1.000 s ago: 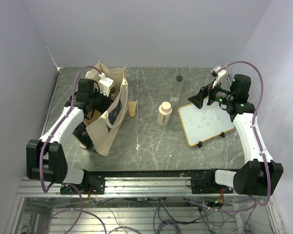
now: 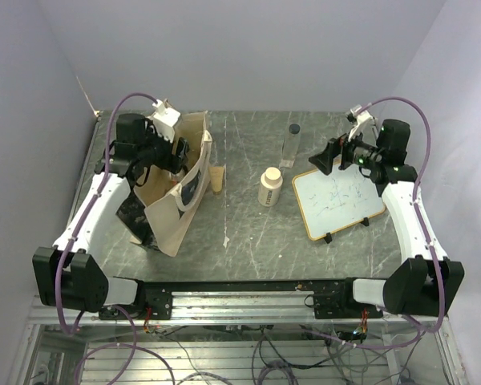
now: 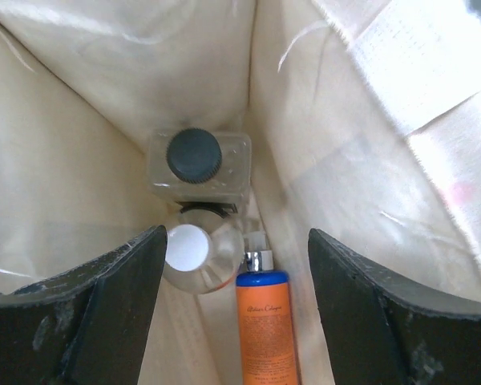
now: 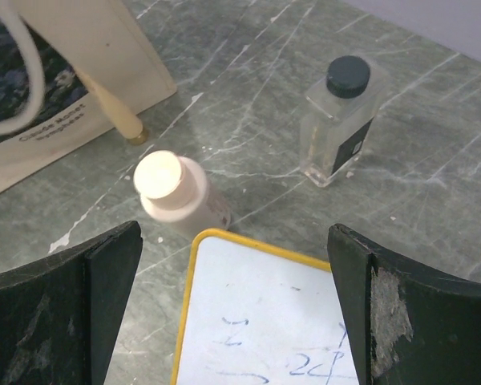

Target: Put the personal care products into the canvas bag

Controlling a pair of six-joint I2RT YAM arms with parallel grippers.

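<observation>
My left gripper is open over the inside of the canvas bag; its wrist view shows an orange bottle with blue top, a clear bottle with white cap and a dark-capped clear bottle lying inside, none held. My right gripper stands open above the whiteboard, nothing between its fingers. On the table are a white bottle and a clear dark-capped bottle.
A tan cylindrical object stands against the bag's right side. The grey marble table is clear in front and at the back middle.
The left arm has risen out of the bag a little, moving up and slightly left. The right arm and the bottles on the table have stayed put.
</observation>
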